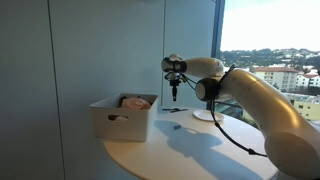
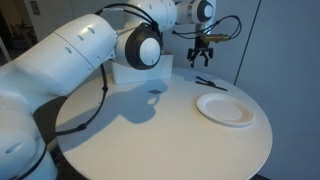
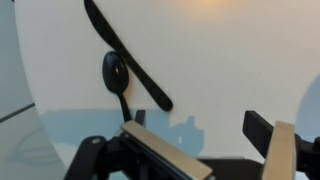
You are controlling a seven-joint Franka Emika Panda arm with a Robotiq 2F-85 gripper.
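Observation:
My gripper stands open above the far part of the white table, with nothing between its fingers. A black spoon [image 3: 116,74] and a black knife [image 3: 127,55] lie close together on the table, left of and beyond the fingers in the wrist view. From the second exterior view, the black cutlery [image 2: 211,84] rests beside the white plate [image 2: 226,110], below the raised gripper [image 2: 199,58]. In the first exterior view the gripper [image 1: 174,94] hangs a little above the cutlery.
A light grey bin [image 1: 124,122] with a pinkish item [image 1: 134,103] inside stands at the table's left edge. The near and middle parts of the white table [image 2: 150,140] are bare. A grey wall rises behind, with a window at the right.

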